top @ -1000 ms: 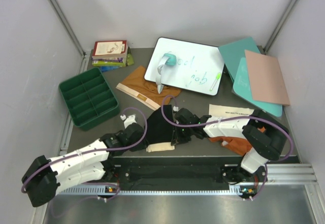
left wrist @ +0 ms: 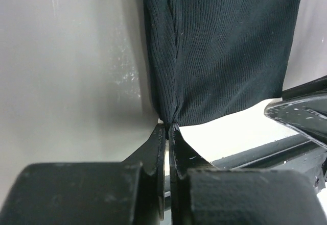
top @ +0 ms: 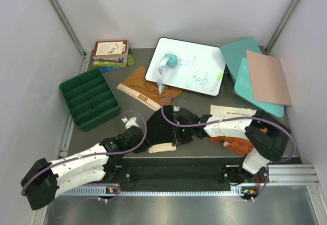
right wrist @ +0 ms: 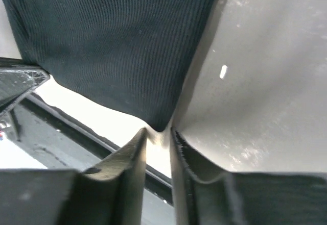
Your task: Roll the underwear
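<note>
Folded dark underwear [top: 159, 127] with a pale waistband [top: 162, 147] lies near the table's front edge, waistband toward that edge. At its left corner, where dark cloth meets the band, my left gripper is shut on the fabric. My right gripper is at the opposite corner, its fingers slightly apart; the tip of the dark cloth and the pale band are close at the fingertips. Whether that cloth is between them or just beyond is unclear.
A green divided basket [top: 71, 102] stands at the left. Brown underwear [top: 137, 82] lies behind, partly under a whiteboard [top: 176, 82]. Orange underwear [top: 239, 146] is beneath the right arm. Books [top: 111, 49] and folders [top: 268, 77] occupy the back corners.
The left gripper has shifted very slightly at its corner of the dark underwear. The right arm and the other objects look almost the same.
</note>
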